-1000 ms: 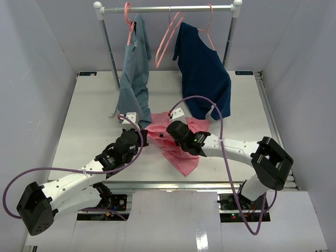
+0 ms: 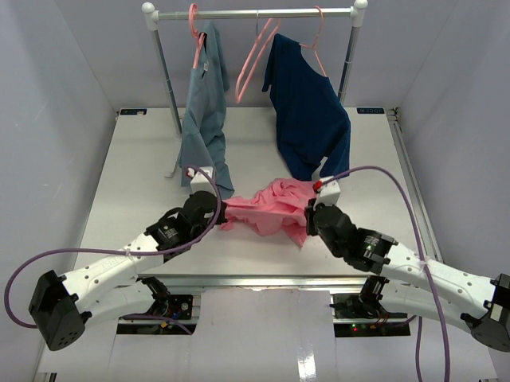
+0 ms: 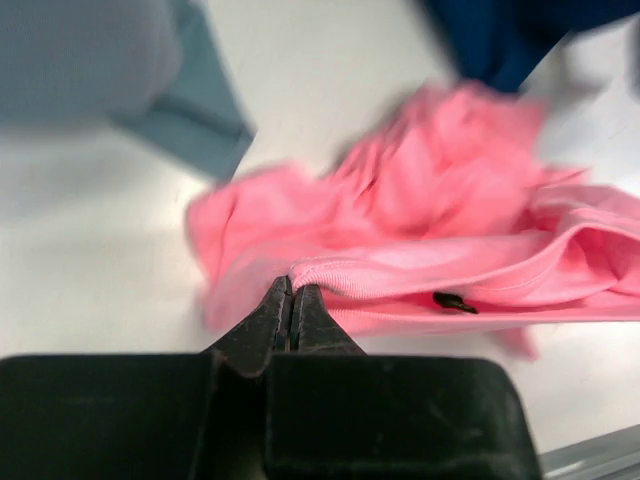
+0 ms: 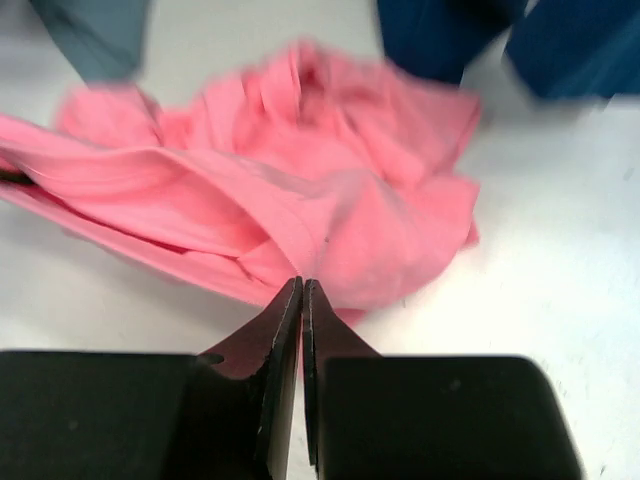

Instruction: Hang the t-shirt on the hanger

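Note:
A crumpled pink t-shirt (image 2: pixel 275 199) lies on the white table, its near edge stretched between my two grippers. My left gripper (image 2: pixel 219 211) is shut on that edge, where a ribbed band leaves the fingertips. My right gripper (image 2: pixel 312 219) is shut on the other end of the stretched fabric, a little right of centre. An empty pink hanger (image 2: pixel 247 68) hangs from the middle of the rail (image 2: pixel 227 14).
A grey-blue garment (image 2: pixel 203 103) hangs at the left of the rail and a navy one (image 2: pixel 307 119) at the right, both reaching down close behind the pink shirt. The table's outer left and right areas (image 2: pixel 123 191) are clear.

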